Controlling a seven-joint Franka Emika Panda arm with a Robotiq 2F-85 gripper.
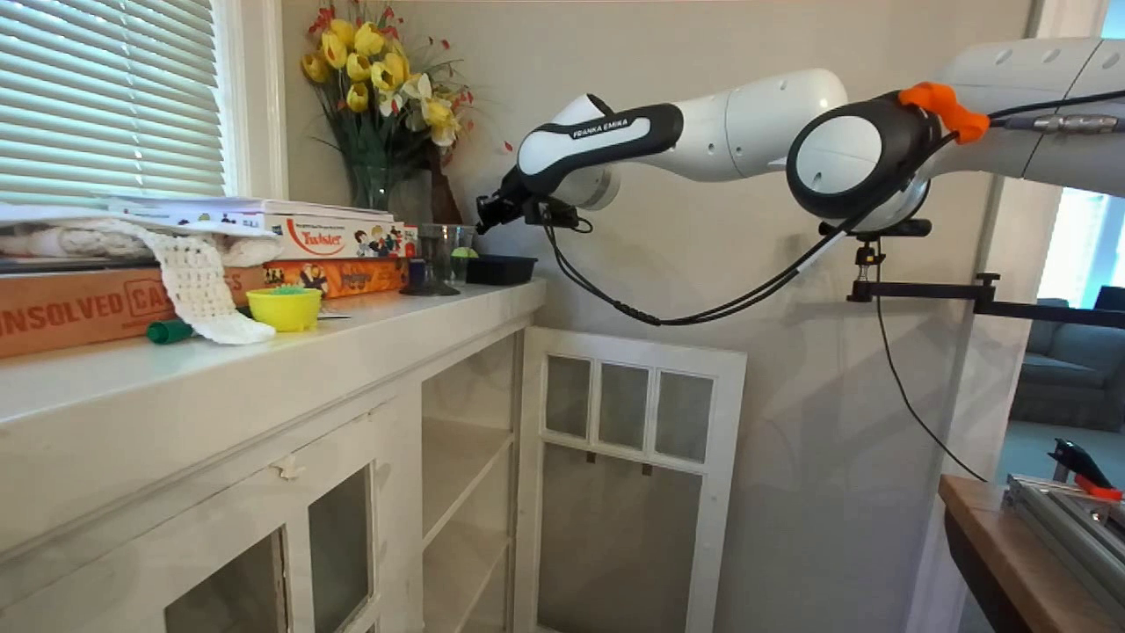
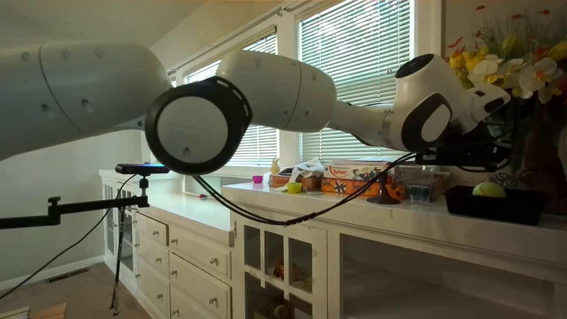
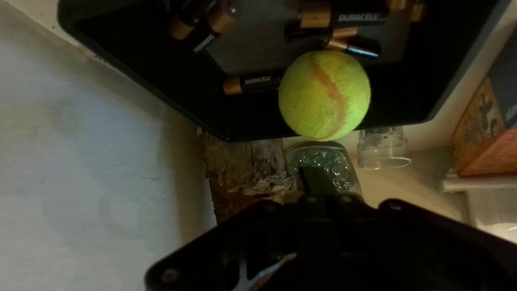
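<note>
A yellow-green tennis ball with a reddish seam rests in a black tray, at its edge in the wrist view. Several Duracell batteries lie in the same tray. My gripper is shut, and nothing shows between its dark fingers. In exterior view 1 the gripper hangs above the tray, apart from it, with part of the ball visible through a clear cup. Exterior view 2 shows the ball inside the tray near the shelf's end.
Close by the tray are a clear cup, a glass vase with flowers and a brown bark-like piece. Game boxes and a yellow bowl sit farther along the shelf. A wall borders the tray.
</note>
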